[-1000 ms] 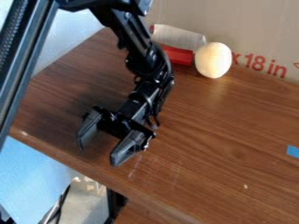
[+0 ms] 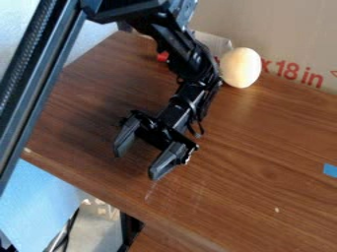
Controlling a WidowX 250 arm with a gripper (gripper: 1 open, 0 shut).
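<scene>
My black gripper [image 2: 140, 156] hangs low over the wooden table near its left front edge, its two fingers spread open with bare table between them. Behind the arm, at the back of the table, stand a white egg-shaped object [image 2: 241, 67] and a red object [image 2: 162, 57], the red one partly hidden by the arm.
The wooden table [image 2: 277, 157] is clear on the right apart from a small blue tape piece [image 2: 329, 170] at the edge. A cardboard panel [image 2: 283, 30] stands at the back. A metal rail runs along the left, and the table's edge drops away at front left.
The arm and gripper have shifted right and slightly up in the view, now covering more of the red object. The objects appear still.
</scene>
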